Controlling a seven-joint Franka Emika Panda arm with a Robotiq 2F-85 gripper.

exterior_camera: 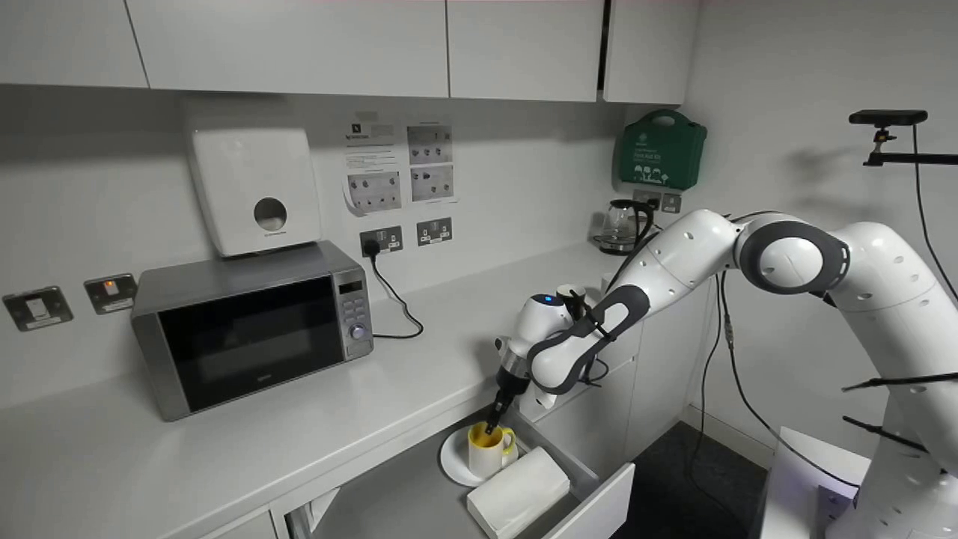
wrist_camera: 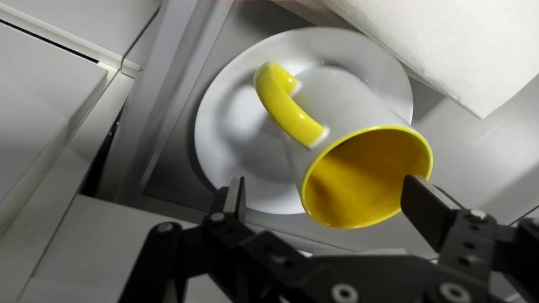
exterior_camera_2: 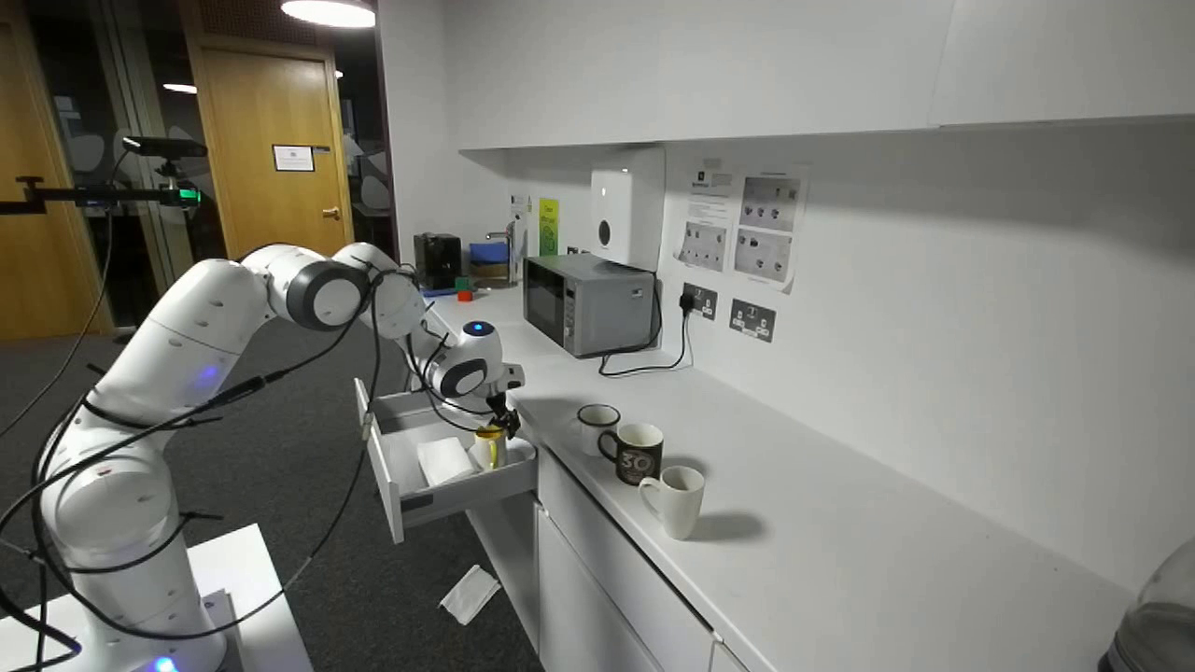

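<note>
A white mug with a yellow handle and yellow inside (wrist_camera: 348,101) stands on a white plate (wrist_camera: 222,156) in the open drawer. My gripper is open at the mug's mouth. In the wrist view one finger (wrist_camera: 233,199) lies beyond the mug on the handle's side, over the plate's edge. The other finger (wrist_camera: 429,207) overlaps the far rim; whether it touches or reaches inside cannot be told. From exterior view 1, the fingertips (exterior_camera: 490,426) appear at the mug's opening.
Beside the plate lies a white paper-like bundle (exterior_camera: 519,492). The drawer's front panel (exterior_camera: 602,507) and the counter edge bound the space. Three mugs, including a black one (exterior_camera_2: 639,453), stand on the counter, with a microwave (exterior_camera: 256,323) farther along. The rest of the drawer floor is clear.
</note>
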